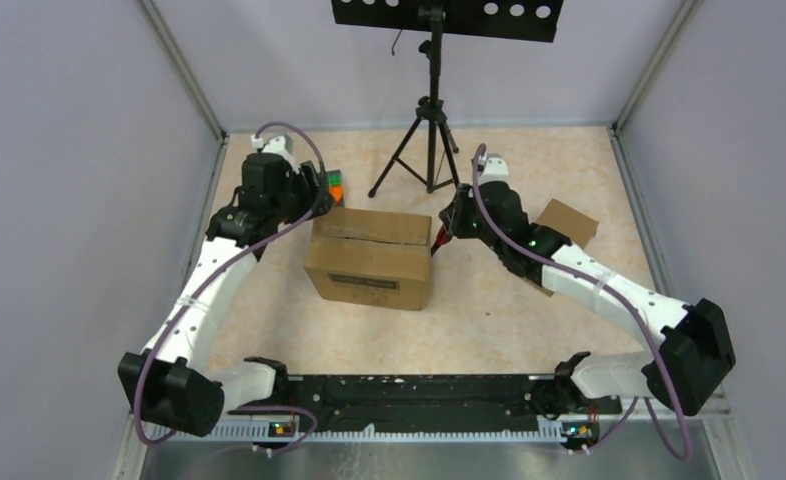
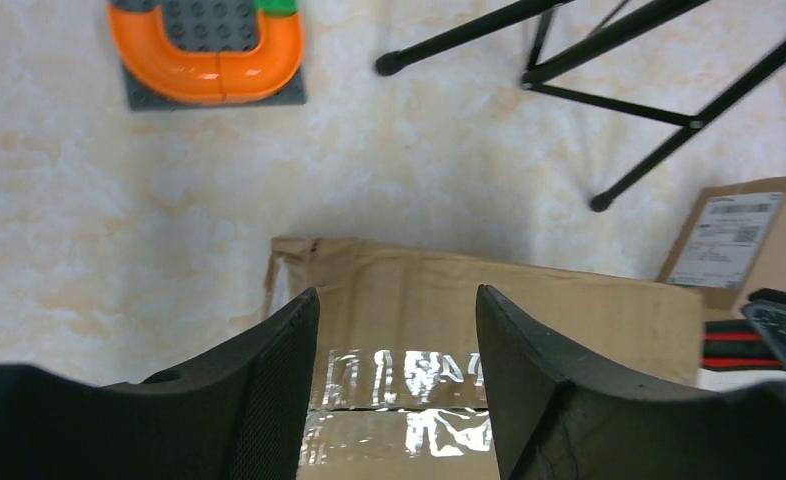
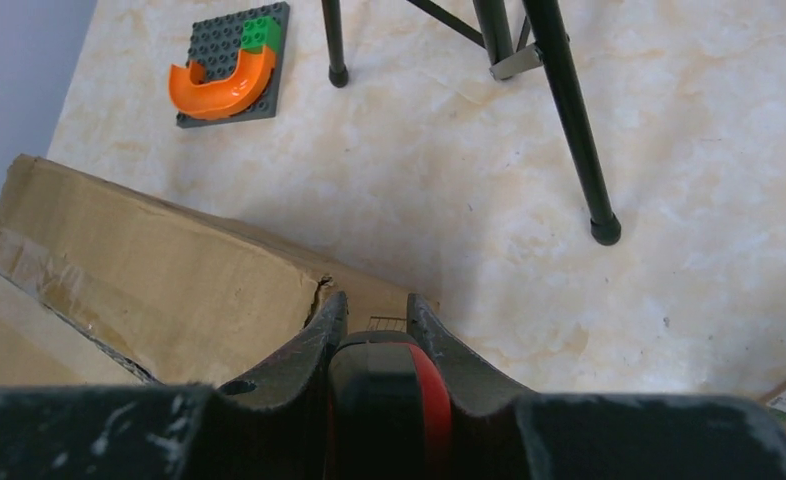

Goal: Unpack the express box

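The closed brown express box [image 1: 374,262] sits on the floor between the two arms, clear tape shining along its top seam in the left wrist view. My left gripper is at the box's back left, its fingers apart over the cardboard and nothing between them. Beside the right end of the box, my right gripper is shut on a red and black cutter [image 3: 373,385]. From above, the cutter [image 1: 440,239] points down close against that end; whether its tip touches the cardboard cannot be told.
A black tripod stand [image 1: 434,120] rises behind the box. Orange and green toy blocks on a grey plate [image 3: 231,65] lie behind the left gripper. Another cardboard box [image 1: 569,221] is partly hidden behind the right arm. Open floor lies in front of the taped box.
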